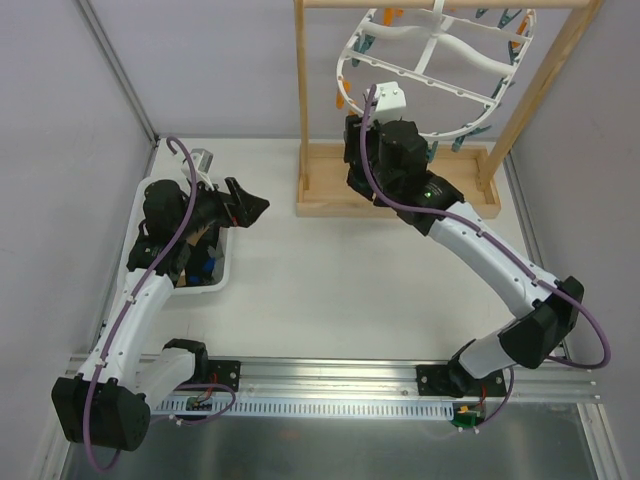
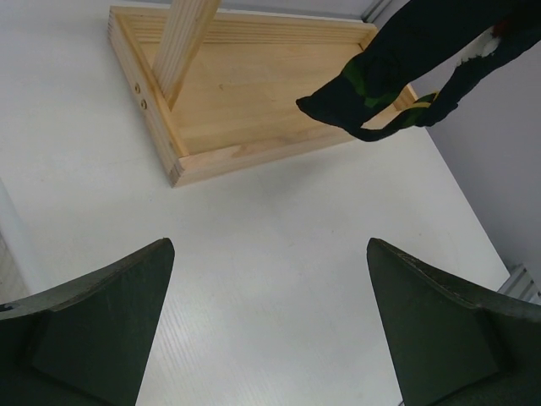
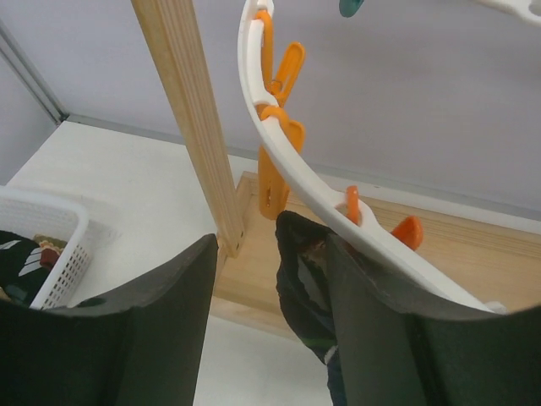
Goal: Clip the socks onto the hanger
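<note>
A round white hanger (image 1: 450, 85) with orange and teal clips hangs from the wooden frame. In the right wrist view a dark sock (image 3: 300, 271) hangs below an orange clip (image 3: 275, 182) on the rim (image 3: 308, 182). My right gripper faces it part open; the sock and rim show between and behind its fingers. In the left wrist view a dark green sock (image 2: 355, 97) hangs at upper right. My left gripper stands open and empty, beside the white basket (image 1: 223, 272) of socks at left in the top view.
The wooden stand (image 1: 318, 205) has upright posts either side of the hanger. The middle of the white table (image 1: 310, 290) is clear. Grey walls border both sides.
</note>
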